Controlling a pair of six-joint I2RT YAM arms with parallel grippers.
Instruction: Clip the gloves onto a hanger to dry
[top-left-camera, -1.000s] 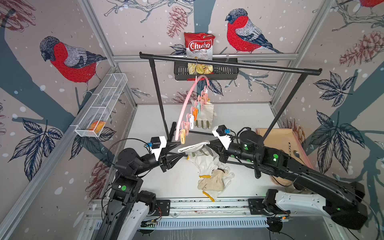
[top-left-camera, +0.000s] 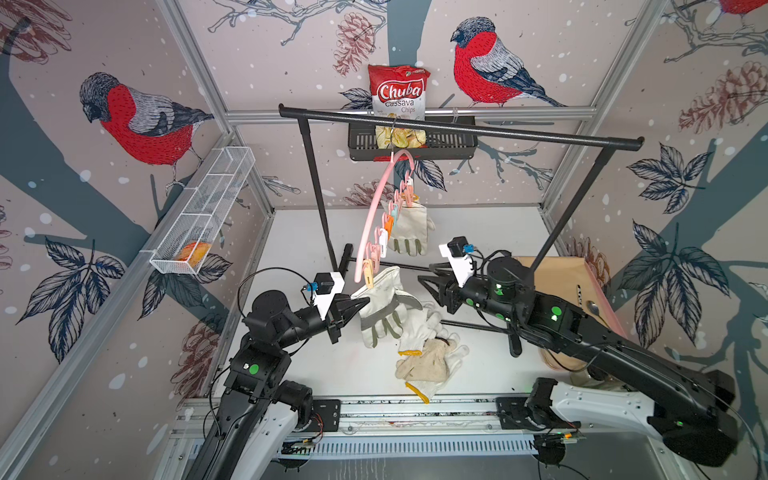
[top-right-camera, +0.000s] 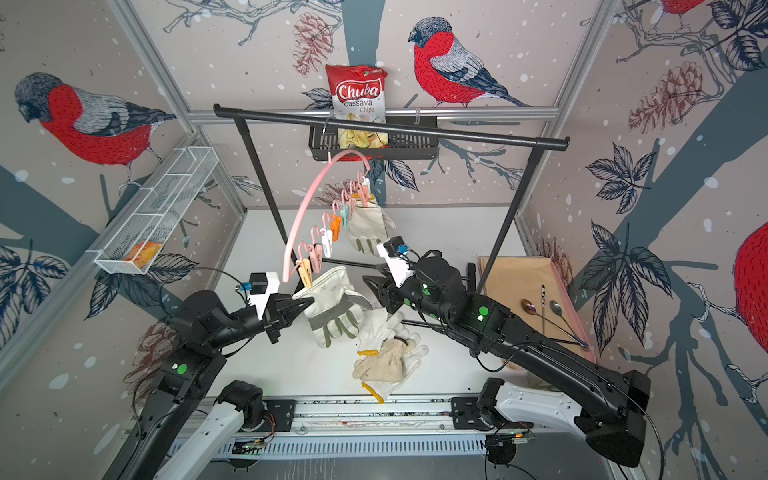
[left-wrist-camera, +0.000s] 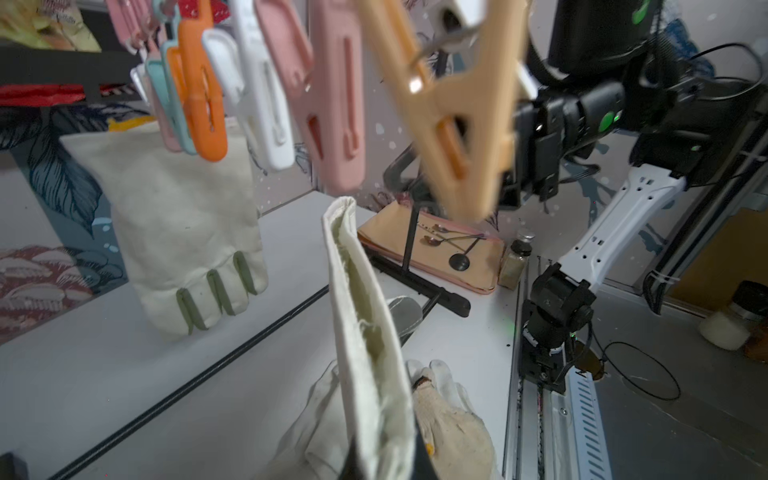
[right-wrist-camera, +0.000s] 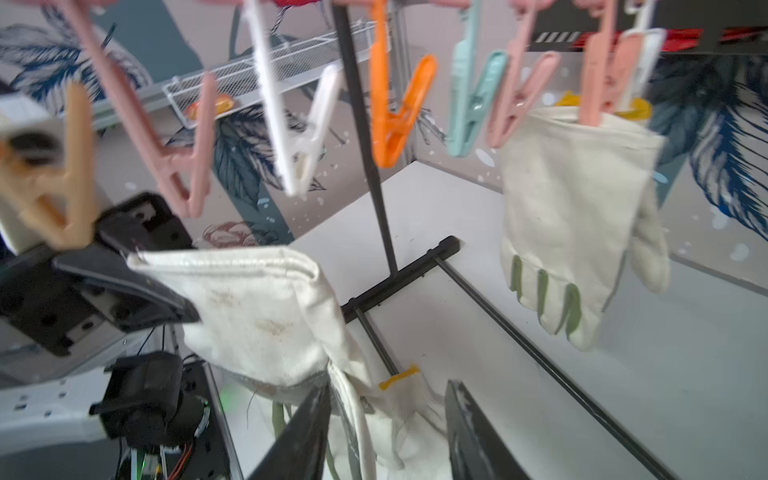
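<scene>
A white glove with grey-green stripes hangs from my left gripper, shut on its edge, just below the front clothespins. My right gripper is part open to the right of it, nothing visible between its fingers. The pink hanger hangs from the rack with coloured clothespins. Another glove hangs from the rear clips. More gloves lie on the table below.
The black rack spans the workspace. A tan tray with cutlery is at the right, a chip bag in the back basket, a wire basket on the left wall.
The glove has gone from lying stretched out at my right gripper to hanging from my left gripper, which moved down slightly. My right gripper has moved up and is free of it.
</scene>
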